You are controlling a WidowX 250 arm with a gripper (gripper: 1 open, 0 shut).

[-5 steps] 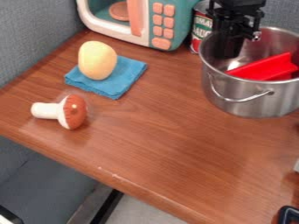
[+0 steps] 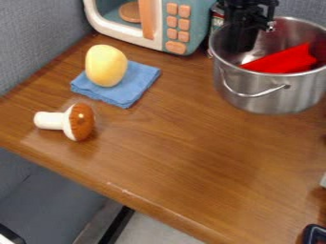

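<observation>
My black gripper (image 2: 243, 34) reaches down at the top right over the steel pot (image 2: 268, 93), its lower part dark against the pot's rim and inside; whether it is open or shut I cannot tell. Inside the pot lies a red object (image 2: 283, 60). A yellow egg (image 2: 106, 65) rests on a folded blue cloth (image 2: 124, 91). A toy mushroom with a brown cap (image 2: 79, 122) and white stem lies on its side on the wooden table (image 2: 166, 172).
A teal toy microwave (image 2: 181, 29) stands at the back, beside the pot. The middle and front of the table are mostly clear. A dark object (image 2: 314, 234) sits at the front right edge, and the table's left edge drops to the floor.
The gripper has shifted slightly over the pot's back left. The pot has shifted back and left a little; the other objects look unmoved.
</observation>
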